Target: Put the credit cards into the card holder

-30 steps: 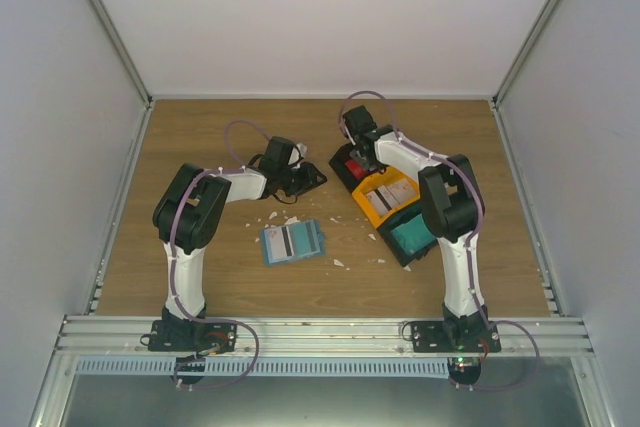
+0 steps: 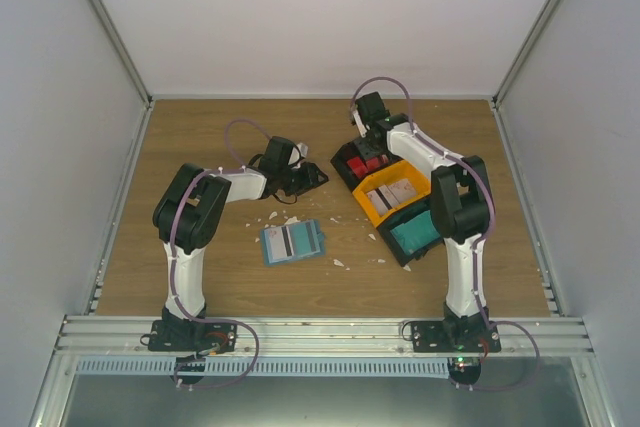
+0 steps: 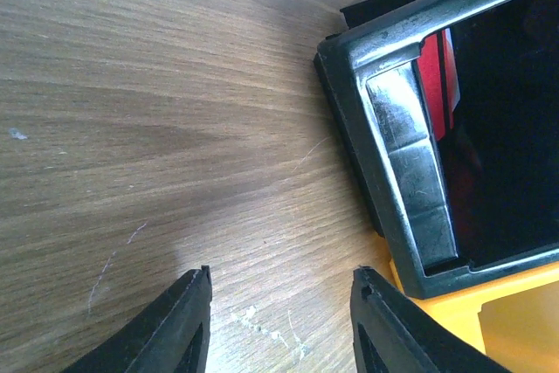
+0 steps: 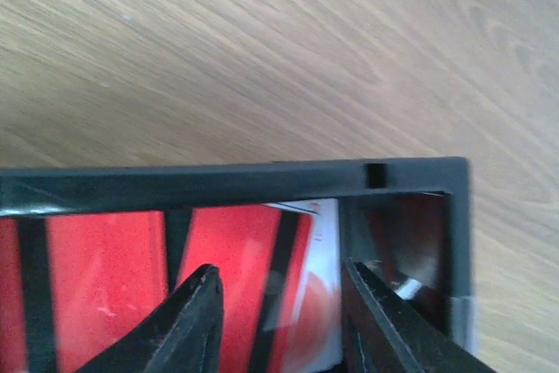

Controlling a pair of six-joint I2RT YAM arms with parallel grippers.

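Note:
Red cards with black stripes (image 4: pixel 236 246) lie in the far black bin (image 2: pixel 342 169), one overlapping a white card or edge. Over this bin hangs my right gripper, its fingers apart, with the red and white cards seen in the gap below; nothing is visibly gripped. My left gripper stands open and empty over bare wood, left of the bins. The card holder (image 2: pixel 293 242), light blue with a white part and dark stripes, lies flat on the table in front of the left gripper.
In the orange bin (image 2: pixel 372 215) lie white cards with a dark stripe (image 2: pixel 388 195). Teal cards (image 2: pixel 414 233) fill the near black bin (image 2: pixel 396 251). Small white scraps (image 2: pixel 338 262) dot the table. Wood between holder and bins is otherwise clear.
My right arm has shifted right and slightly away over the far black bin, uncovering more of its red cards. The left arm and the card holder have stayed still.

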